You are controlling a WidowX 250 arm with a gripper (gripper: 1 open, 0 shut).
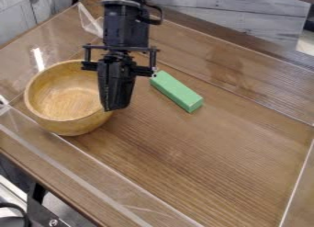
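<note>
The black robot arm hangs from the top centre of the camera view, its gripper (117,102) low over the right part of a tan bowl (51,93). The fingertips appear shut, and nothing shows between them. Right of the arm, a green block (175,91) lies flat on the wooden table (215,157).
The table is clear to the right and in the foreground. Pale grey wood panelling runs behind the table at the top right. Dark cables lie at the lower left, off the table's edge.
</note>
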